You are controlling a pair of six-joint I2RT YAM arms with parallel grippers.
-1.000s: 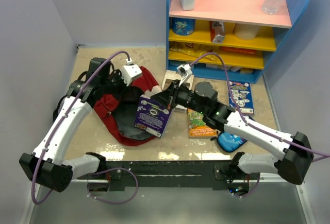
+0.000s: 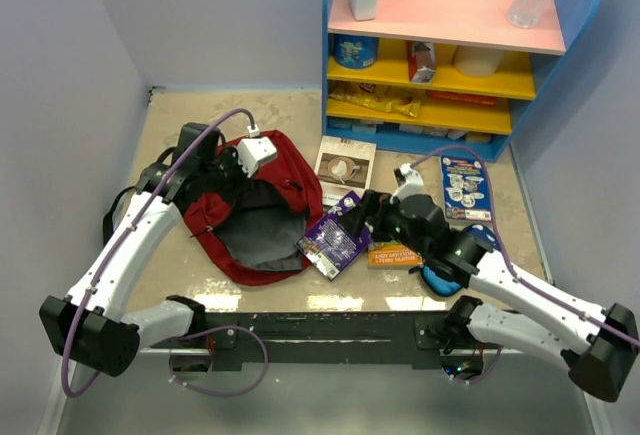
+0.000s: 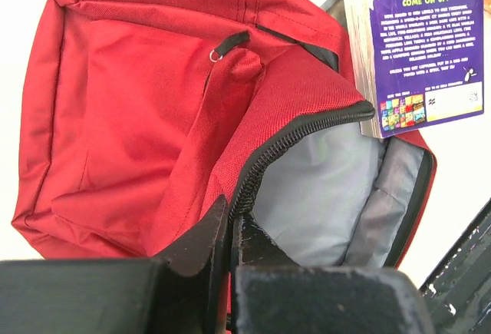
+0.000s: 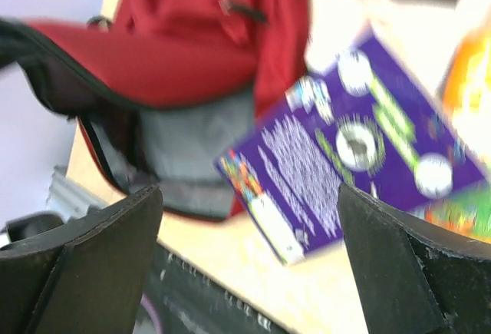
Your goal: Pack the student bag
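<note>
The red bag (image 2: 215,217) lies on its back at the left of the table, its grey-lined mouth toward the front. In the left wrist view, my left gripper is shut on the black-zipped edge of the bag's flap (image 3: 307,130), holding it up. A purple book (image 2: 335,238) lies beside the bag, its corner over the bag's right rim. Above that book, my right gripper stands open with nothing between its fingers; the right wrist view is blurred.
Further right are an orange book (image 2: 395,254), a blue pouch (image 2: 440,281) and a blue-white book (image 2: 466,190). Behind the purple book lies a white-covered book (image 2: 345,163). A blue shelf (image 2: 328,75) with goods stands at the back.
The purple book was in my right gripper over the bag's mouth; now it lies released beside the bag. My right arm has moved right. The left arm is nearly still.
</note>
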